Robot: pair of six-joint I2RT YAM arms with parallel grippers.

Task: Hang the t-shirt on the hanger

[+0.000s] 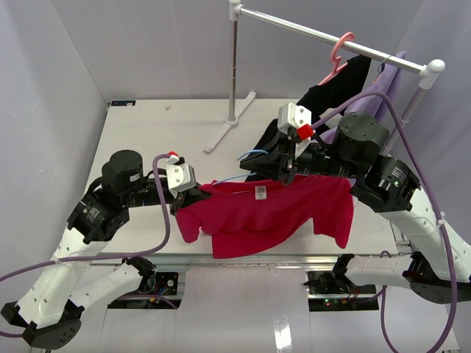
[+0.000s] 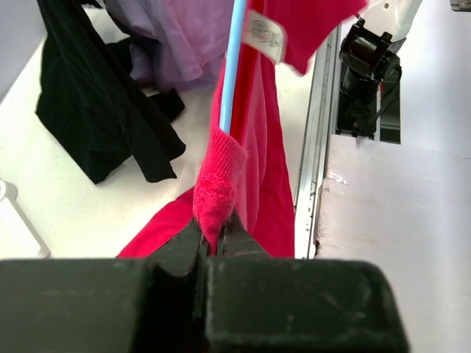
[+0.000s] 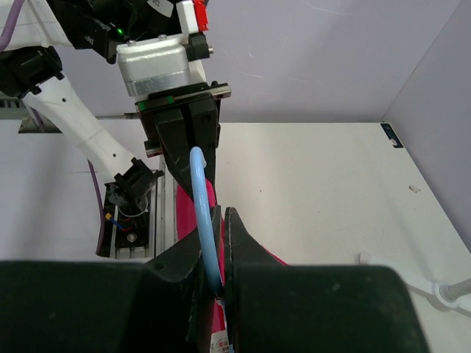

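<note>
The red t-shirt [image 1: 257,220] hangs across the front of the table on a blue hanger [image 2: 234,66], its white label [image 1: 260,192] at the collar. My left gripper [image 1: 193,195] is shut on the bunched red fabric at one shoulder, where the blue hanger's end enters it. My right gripper [image 1: 276,165] is shut on the blue hanger, its hook standing up between the arms.
A clothes rail [image 1: 309,29] at the back right holds a pink hanger [image 1: 335,59], black clothing [image 1: 331,88] and lilac clothing [image 1: 383,95]. The white table [image 1: 154,125] is clear at the back left.
</note>
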